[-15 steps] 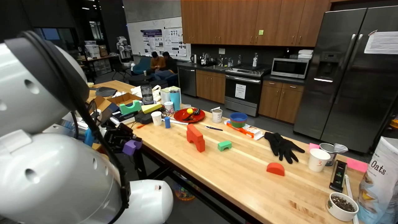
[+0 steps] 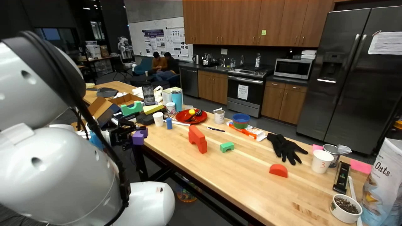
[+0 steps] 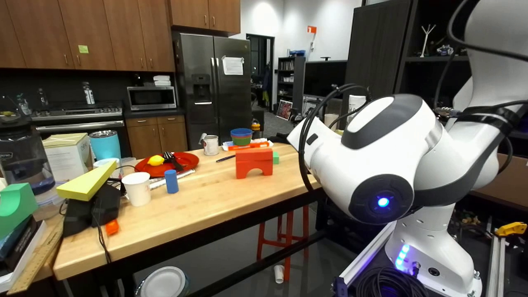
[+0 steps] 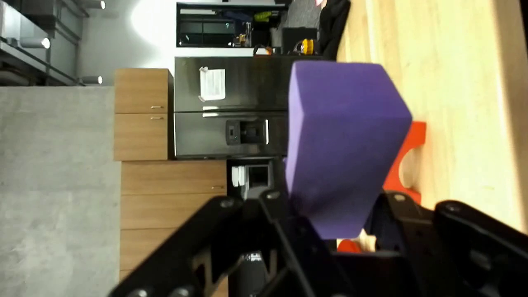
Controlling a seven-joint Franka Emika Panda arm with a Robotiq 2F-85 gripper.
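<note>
In the wrist view a purple block (image 4: 346, 133) fills the middle, with the dark fingers of my gripper shut on its lower end. Exterior view 1 has my gripper (image 2: 130, 137) at the left, the purple block (image 2: 138, 137) held in the air beside the table's near edge. On the table stands a red arch-shaped stack (image 2: 198, 138); its arch (image 4: 406, 161) shows partly behind the purple block in the wrist view. A small green arch (image 2: 226, 147) and a red half-round block (image 2: 278, 170) lie farther right. Exterior view 2 does not show the gripper.
A blue cylinder (image 2: 169, 123), a white cup (image 2: 158, 119) and a red plate (image 2: 191, 116) with a yellow item on it occupy the left part. Black gloves (image 2: 286, 148) and a bowl (image 2: 345, 208) are at the right. The table's front middle is clear.
My gripper has risen a little and shifted right in exterior view 1, carrying the purple block, which has turned more level. The objects on the table are unmoved.
</note>
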